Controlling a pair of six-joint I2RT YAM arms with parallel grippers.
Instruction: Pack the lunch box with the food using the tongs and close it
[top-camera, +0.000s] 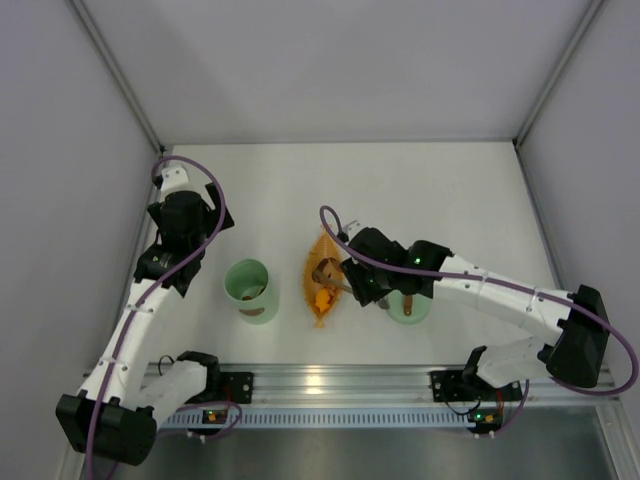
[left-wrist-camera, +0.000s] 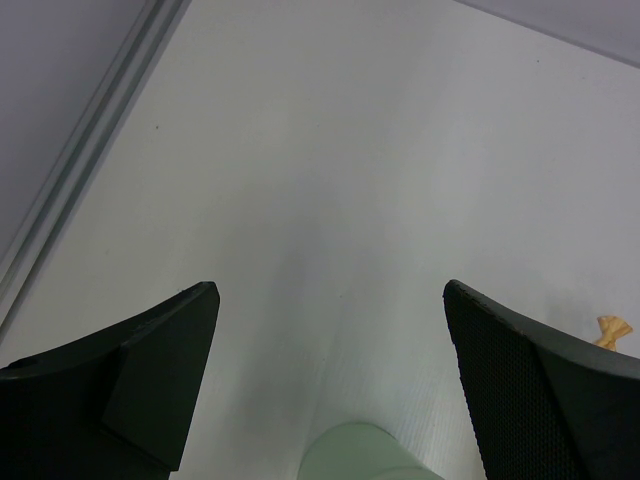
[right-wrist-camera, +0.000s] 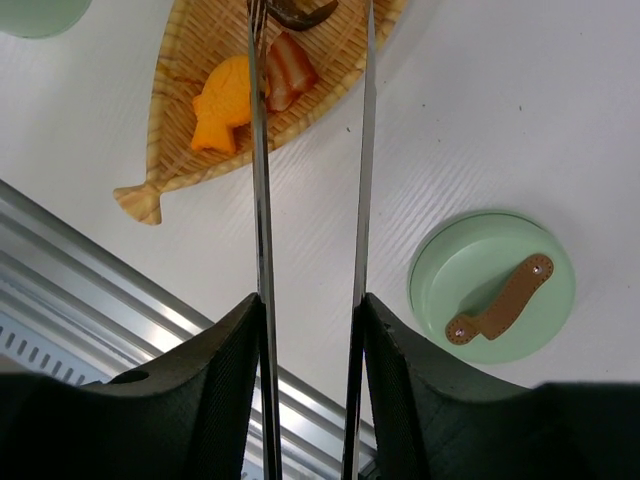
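Observation:
A woven fish-shaped basket (top-camera: 312, 300) holds an orange fish-shaped piece (right-wrist-camera: 218, 105), a reddish meat-like piece (right-wrist-camera: 289, 70) and a dark brown piece (right-wrist-camera: 308, 16). My right gripper reaches over it holding long metal tongs, part open, tips at the dark piece; whether anything is between them is unclear. A green cylindrical container (top-camera: 245, 310) stands left of the basket. A green lid with brown handle (right-wrist-camera: 450, 270) lies to the right. My left gripper is open and empty, high at the left above the container.
The back and right of the white table (top-camera: 420, 180) are otherwise clear. Walls bound it at the sides and back, and a metal rail (top-camera: 330, 374) runs along the front edge.

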